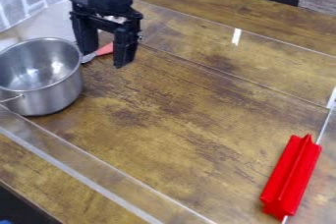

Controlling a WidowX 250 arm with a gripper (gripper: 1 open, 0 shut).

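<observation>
My black gripper (106, 43) hangs from the upper left of the camera view, open, above and just right of a large steel bowl (39, 76). Part of a small red object (105, 50) shows behind the gripper, partly hidden by it. I cannot tell whether the fingers touch it.
A long red object (292, 175) lies at the lower right of the wooden table (197, 120). The middle of the table is clear. A pale surface and railing stand at the upper left.
</observation>
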